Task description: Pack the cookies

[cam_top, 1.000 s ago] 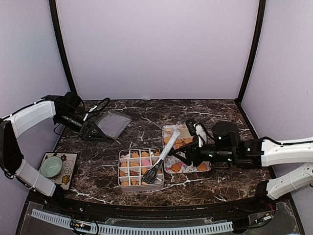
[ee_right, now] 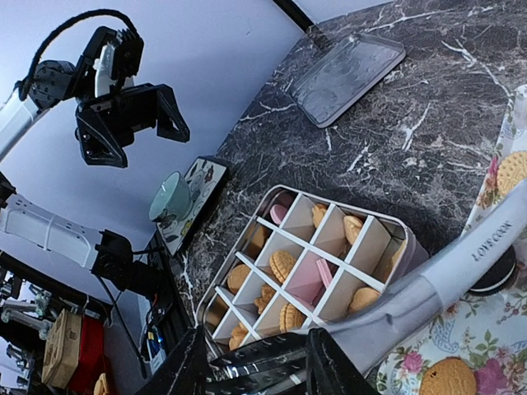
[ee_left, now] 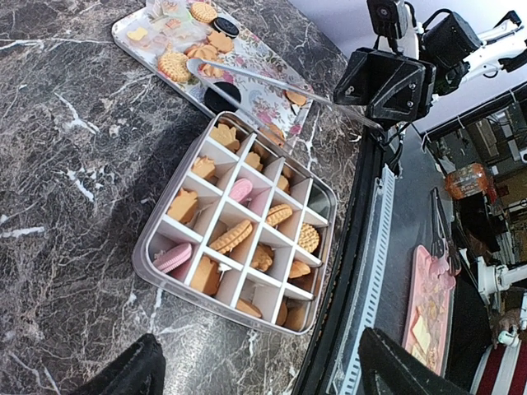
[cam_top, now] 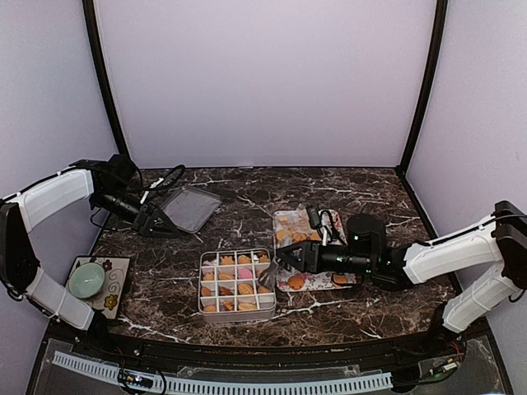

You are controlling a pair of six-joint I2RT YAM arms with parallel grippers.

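The white divided box (cam_top: 237, 315) stands at the front middle, with brown and pink cookies in many compartments. To its right, the flowered tray (cam_top: 317, 284) bears loose cookies (ee_right: 449, 378). White-handled tongs (ee_right: 412, 304) with dark heads reach from the tray over the box. My right gripper is open around the tongs, its fingers standing apart on either side of the dark heads; whether they touch is unclear. In the top view its arm hides part of the handle. Away to the left, my open left gripper (cam_top: 169, 230) hangs above the table, empty.
A clear grey lid (cam_top: 191, 210) lies at the back left. By the left edge, a green bowl (cam_top: 86, 281) rests on a patterned tray (cam_top: 112, 298). Bare marble extends behind the box and to its left.
My right gripper has moved left, toward the box and over the tongs, which now look shifted and are partly covered by it. The left arm and the box have stayed put.
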